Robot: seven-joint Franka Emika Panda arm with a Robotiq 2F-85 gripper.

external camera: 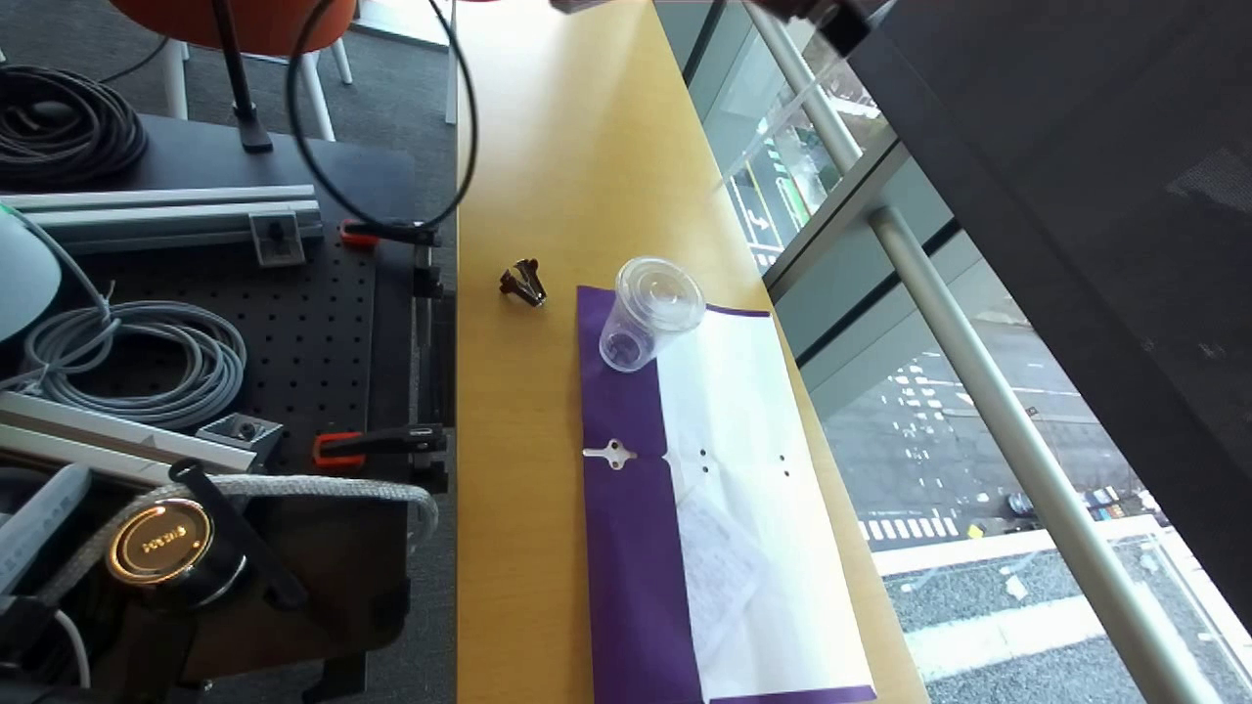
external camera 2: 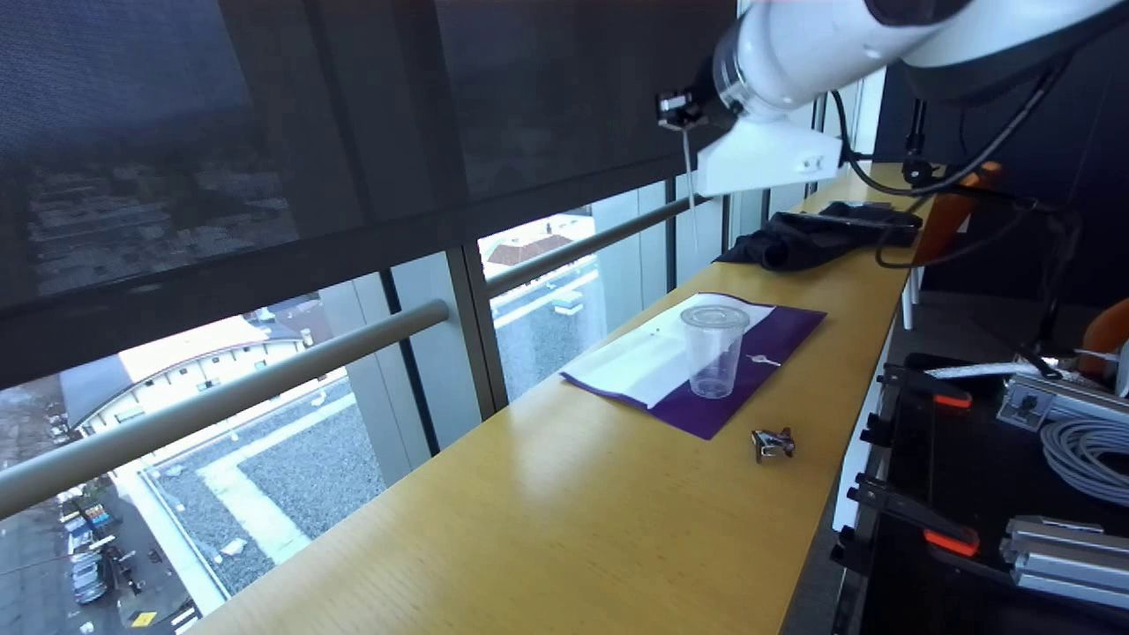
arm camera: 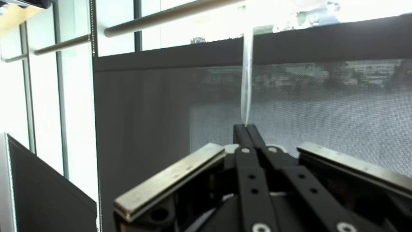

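My gripper is shut on a thin, clear straw [arm camera: 247, 77], whose end stays between the fingertips in the wrist view. In exterior view 2 the gripper [external camera 2: 679, 112] is high above the table and the straw [external camera 2: 690, 175] hangs almost straight down from it. Below stands a clear plastic cup [external camera 2: 712, 360] with a lid, upright and apart from the straw. Exterior view 1 has the cup [external camera: 648, 315] at one end of a purple-and-white folder [external camera: 634, 563], and only a bit of the gripper [external camera: 842, 23] at the top edge.
A small staple remover [external camera 2: 773, 444] lies on the table [external camera 2: 593, 508] near the cup. Dark cloth [external camera 2: 810, 238] is heaped further along. A metal rail [external camera: 998, 381] and windows border one side; a black cart [external camera: 317, 317] with clamps and coiled cable borders the other.
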